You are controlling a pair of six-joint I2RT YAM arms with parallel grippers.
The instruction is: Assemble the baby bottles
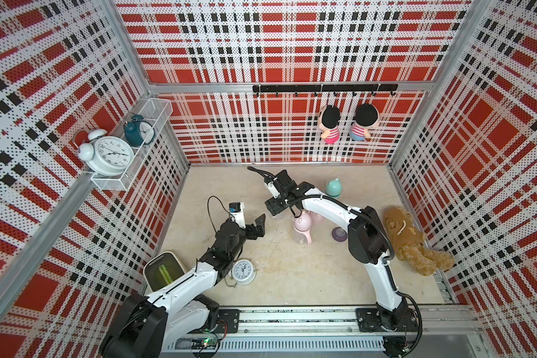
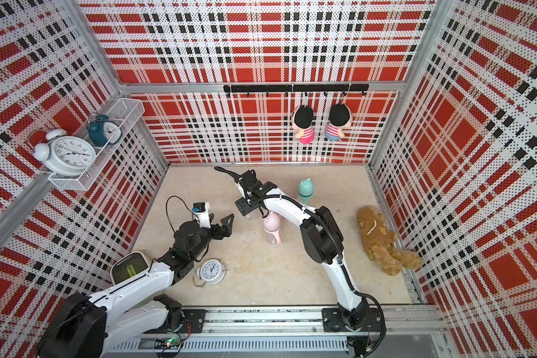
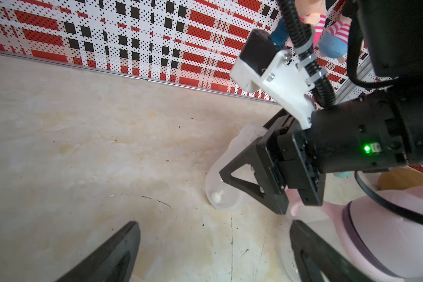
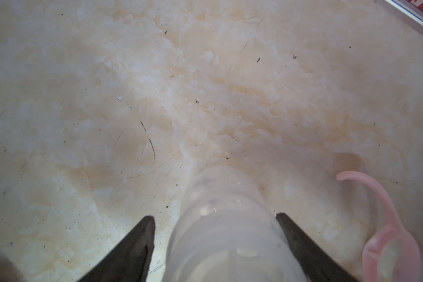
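A clear bottle body [image 3: 230, 166] stands upright on the table. My right gripper is over it with its fingers [image 4: 138, 249] part open, one on each side; a gap shows at the left finger. To the right, a pink-topped bottle [image 1: 302, 222] stands upright, its clear lower part showing below the pink. A pink handled piece [image 4: 399, 253] is close by. A purple ring piece [image 1: 339, 234] lies further right, and a teal bottle top [image 2: 305, 187] stands behind. My left gripper is open and empty, left of the clear bottle.
A white clock [image 1: 242, 271] lies by the left forearm, and a dark tray [image 1: 164, 271] is at the front left. A brown plush toy [image 2: 376, 235] lies along the right wall. The front middle table is clear.
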